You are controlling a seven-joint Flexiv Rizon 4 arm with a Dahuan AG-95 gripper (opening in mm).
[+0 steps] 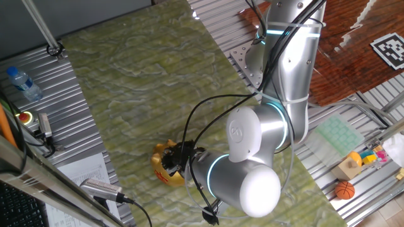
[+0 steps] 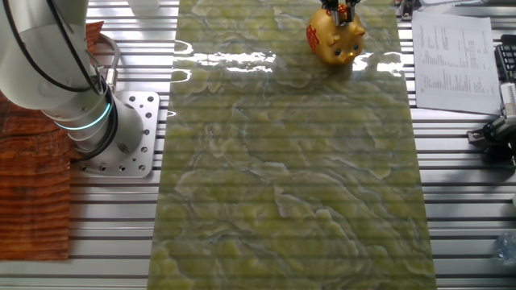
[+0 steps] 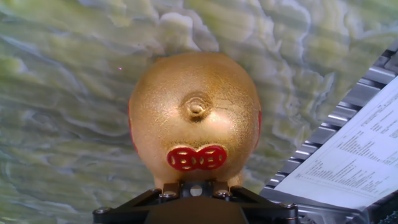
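A shiny gold piggy bank (image 2: 334,40) with red markings stands on the green marbled tabletop, its face toward the camera in exterior view 2. Right at its top is my black gripper (image 2: 339,13), pointing down and partly cut off by the frame edge. From the wrist view, the rounded gold body (image 3: 196,81) fills the middle, with a curled tail and a red coin pattern. Low in that view, the dark fingers (image 3: 169,191) reach the pig's edge, slightly apart. Whether they grip it cannot be made out. In exterior view 1 the gripper (image 1: 178,157) covers part of the pig.
Most of the green tabletop (image 2: 282,185) is bare. Printed paper (image 2: 455,60) and a metal device (image 1: 101,189) lie beyond its edge near the pig. A pale green box (image 1: 338,133), small toys and a little basketball (image 1: 344,190) sit on the far side of the arm.
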